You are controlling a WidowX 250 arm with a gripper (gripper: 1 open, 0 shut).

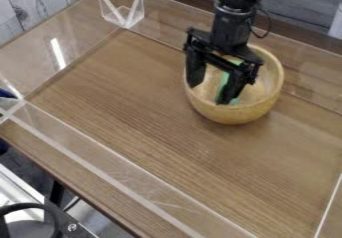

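My black gripper (222, 70) hangs down from the top centre into a round tan bowl (230, 108), its fingers open. A green object (230, 90) lies inside the bowl, between and behind the fingers; whether they touch it I cannot tell. Part of the green object is hidden by the gripper.
A clear plastic container (122, 9) stands at the back left. The wooden table (107, 132) is clear to the left and front. A black round shape (30, 220) sits at the lower left corner.
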